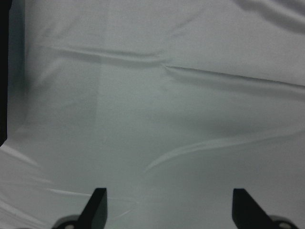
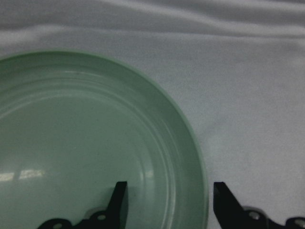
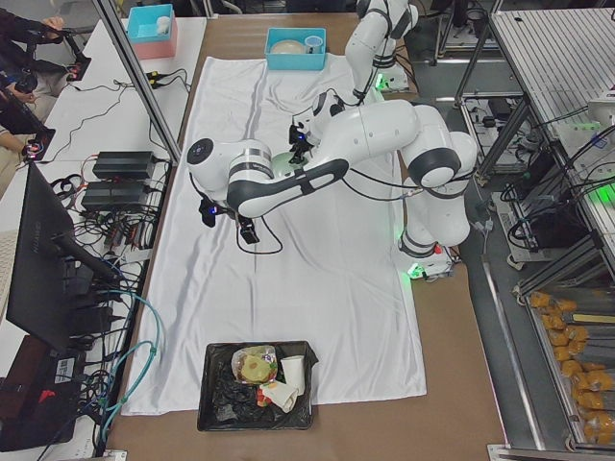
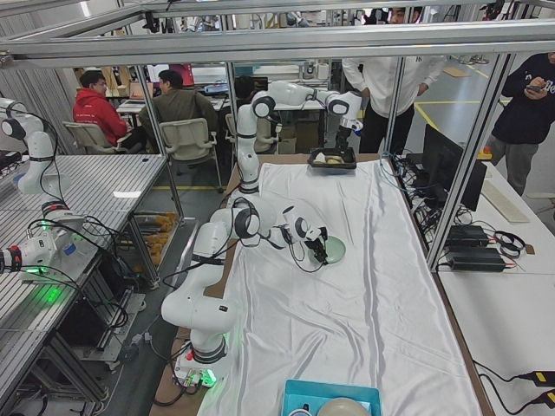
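Observation:
A green plate [image 4: 336, 248] lies on the white cloth; in the right wrist view its rim [image 2: 169, 109] fills the left half. My right gripper is open low at the plate's edge, one finger over the plate's inside and the other just outside the rim. My left gripper is open over bare cloth; in the left camera view its arm stretches across the middle, partly hiding the plate.
A black lined tray [image 3: 221, 413] with food items and packaging stands at one end of the cloth. A blue bin [image 3: 279, 60] with a bowl and cup stands at the other. The cloth between is largely clear.

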